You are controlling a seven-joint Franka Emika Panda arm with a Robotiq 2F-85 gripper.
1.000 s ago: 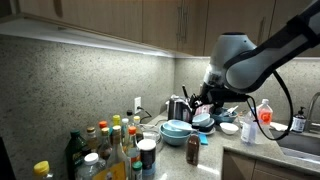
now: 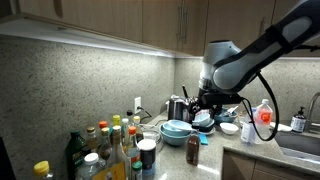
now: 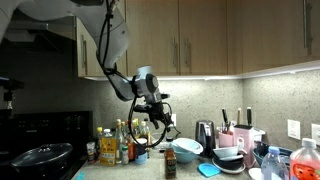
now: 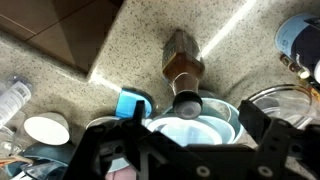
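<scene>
A small brown bottle with a dark cap (image 4: 187, 104) stands upright on the counter (image 2: 175, 172). Its amber body (image 2: 192, 150) shows at the front of the counter in the first exterior view, and the bottle (image 3: 170, 162) appears near the middle in the second. My gripper is open above it, its dark fingers spread to either side of the cap in the wrist view. Both exterior views show the gripper (image 2: 208, 103) higher than the bottle, apart from it and holding nothing.
Light blue bowls (image 2: 176, 130) stand close behind the bottle. Several bottles and jars (image 2: 117, 160) crowd the wall side, with a white-lidded dark container (image 2: 147, 151) nearby. A blue sponge-like item (image 3: 208, 169) lies beside the bottle. The sink (image 2: 300, 145) is at right.
The arm's wrist has turned and shifted slightly in the first exterior view, with the gripper still above the counter. The bottle and dishes have not moved.
</scene>
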